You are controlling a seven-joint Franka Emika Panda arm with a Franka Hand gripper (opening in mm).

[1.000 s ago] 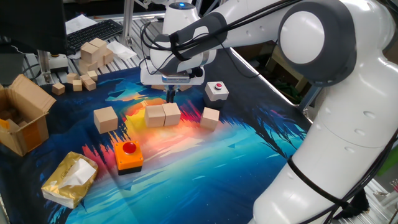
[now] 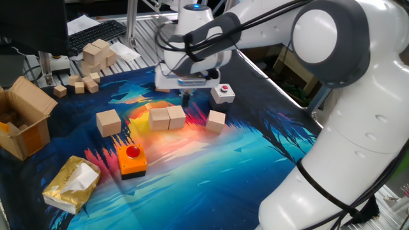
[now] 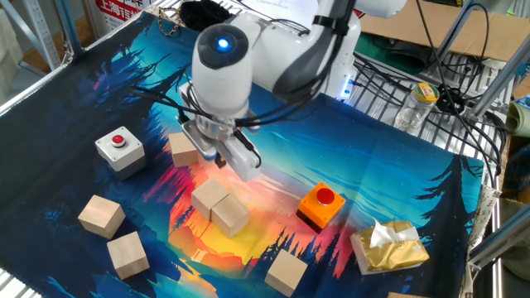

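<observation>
Two wooden blocks stand side by side, touching, at the middle of the mat: the left block (image 2: 158, 119) and the right block (image 2: 176, 117). My gripper (image 2: 185, 99) hangs above and behind this pair in exterior view 1, pointing down. From the other side, in exterior view 2, the gripper (image 3: 222, 161) is over the mat near the pair (image 3: 219, 207). Its fingers are small and partly hidden by the hand, so their opening is unclear. Single blocks lie around: one block (image 2: 215, 121) to the right, another block (image 2: 108, 123) to the left.
An orange box with a red button (image 2: 132, 161), a grey button box (image 2: 222, 96) and a tissue pack (image 2: 73, 184) stand on the mat. Two more blocks, one block (image 3: 102, 217) and another block (image 3: 127, 255), lie near the grey box. A cardboard box (image 2: 25, 121) is at the left.
My gripper has shifted to the right in exterior view 1 over the last second. The blocks in clear view have not moved.
</observation>
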